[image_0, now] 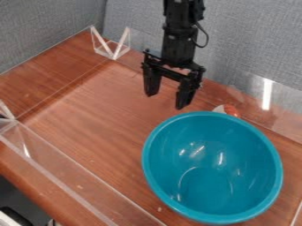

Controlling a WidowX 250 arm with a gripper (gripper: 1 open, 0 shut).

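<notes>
My black gripper (167,85) hangs open at the upper middle of the camera view, above the wooden surface, with nothing seen between its fingers. A large empty teal bowl (213,181) fills the lower right. Just behind the bowl's rim, to the right of my gripper, lies a small red and white object (229,110), partly hidden by the bowl and too small to identify.
The wooden surface (88,124) is clear to the left. A white wire-like stand (111,46) is at the back left. Clear low walls edge the surface, and grey padded panels stand behind.
</notes>
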